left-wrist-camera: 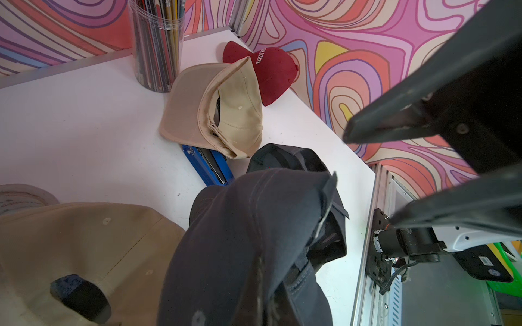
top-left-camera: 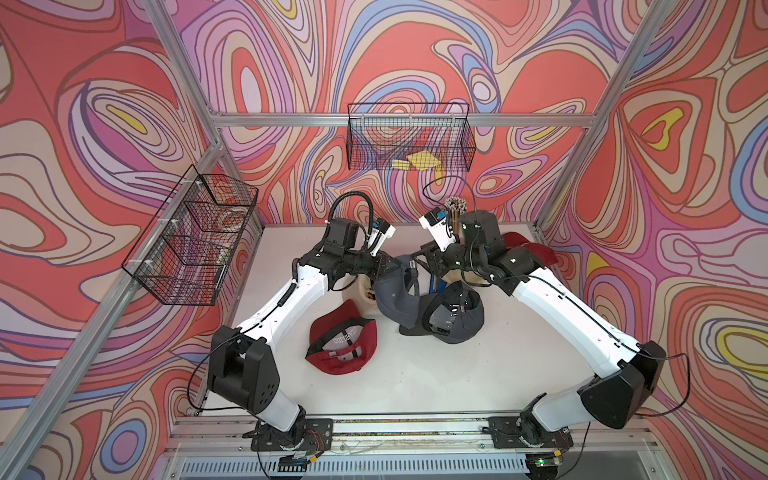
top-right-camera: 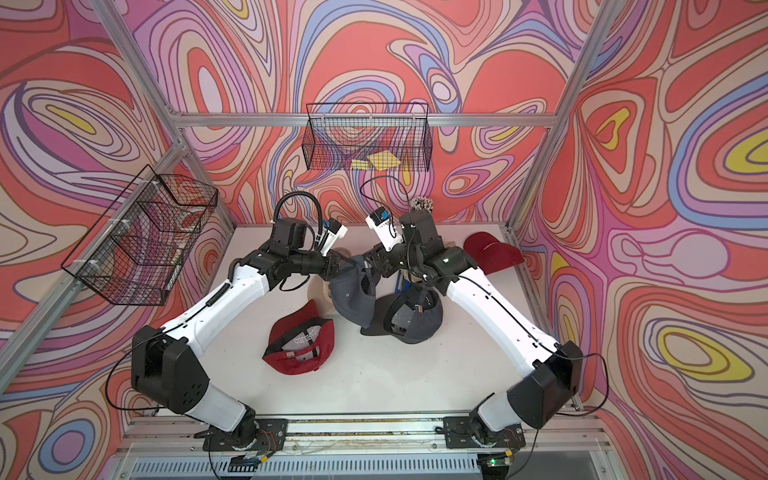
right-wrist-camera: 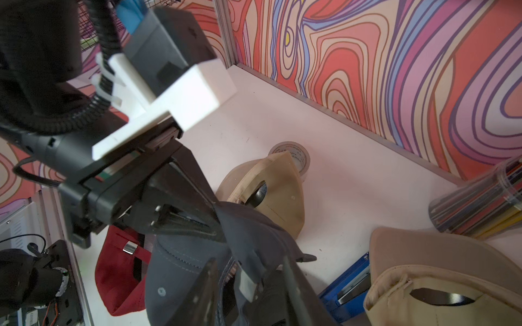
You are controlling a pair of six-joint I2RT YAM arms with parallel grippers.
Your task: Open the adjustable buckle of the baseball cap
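Observation:
The dark grey baseball cap (top-left-camera: 396, 302) hangs above the table in a fold. In the right wrist view, my left gripper is shut on the cap's thin fabric at its upper edge. A strap end with a pale patch (right-wrist-camera: 248, 285) shows beside the cap's opening, between the spread fingers of my right gripper, which is open. In the left wrist view the right gripper stands to the right of the cap, apart from it. The buckle itself cannot be made out clearly.
A second dark cap (top-left-camera: 457, 318) lies just below, close to the held one. A red cap (top-left-camera: 344, 344) lies front left; beige caps (left-wrist-camera: 81, 244) (left-wrist-camera: 239, 103), a blue object (left-wrist-camera: 204, 165) and a pencil cup (left-wrist-camera: 157, 49) lie behind. The front table is otherwise clear.

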